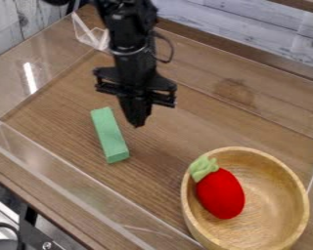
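Observation:
My black gripper (137,109) hangs over the middle of the wooden table, shut, with nothing visible between its fingers. It is above and a little to the right of a green block (110,135) lying on the table. At the lower right a red tomato-like object (219,193) with a green top lies in a wooden bowl (289,203).
The table (238,107) is mostly clear at the back and right. Clear plastic strips run along its left and front edges, and a clear plastic corner piece (91,29) is at the back left.

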